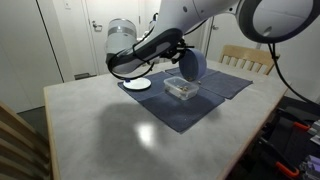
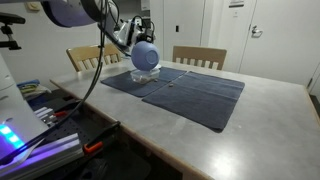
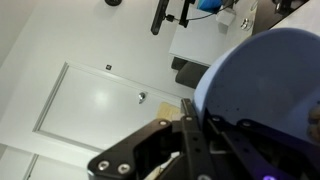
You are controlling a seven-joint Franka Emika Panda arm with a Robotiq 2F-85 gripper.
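Observation:
A round blue bowl (image 1: 194,66) is tipped on its side, with my gripper (image 1: 184,47) shut on it near the rim. In the second exterior view the bowl (image 2: 145,56) shows its round face. The bowl (image 3: 262,75) fills much of the wrist view's right side and hides most of what lies beyond. Below it, a clear plastic container (image 1: 181,89) stands on a dark mat; small items seem to be inside, too small to make out. From here I cannot tell whether bowl and container touch.
A white plate (image 1: 137,84) lies left of the container. Dark mats (image 2: 200,98) cover part of the table (image 2: 255,128). Wooden chairs (image 1: 246,58) stand at the table's far side. The table's near left is bare.

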